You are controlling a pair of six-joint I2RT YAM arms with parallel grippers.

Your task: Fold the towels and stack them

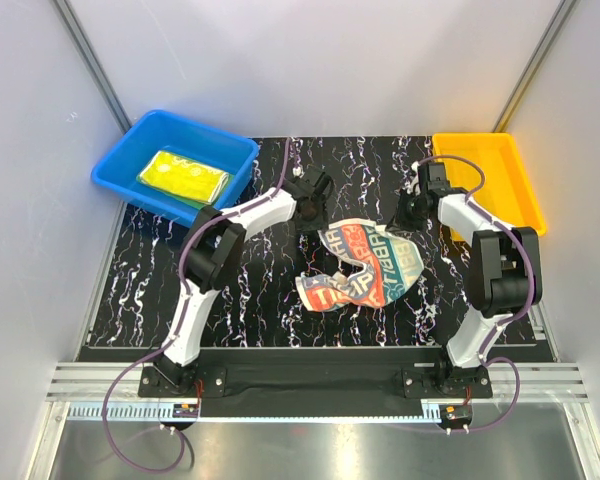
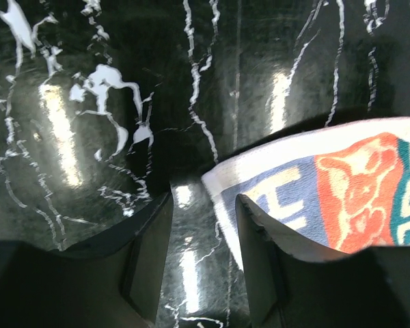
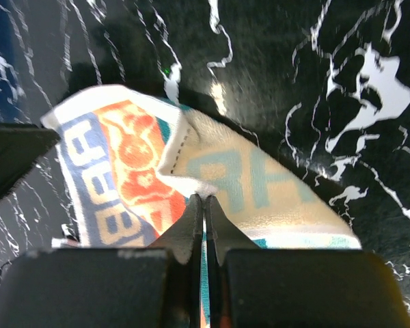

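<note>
A crumpled multicoloured towel with lettering lies in the middle-right of the table. My left gripper is part open at the towel's upper-left corner, its fingers either side of the white hem's tip, which lies just beyond them. My right gripper is shut at a folded white hem of the towel, with the hem's tip at its fingertips. A folded yellow towel lies in the blue bin at the back left.
The blue bin stands at back left, the orange bin at back right, beside my right arm. The table is clear at front left.
</note>
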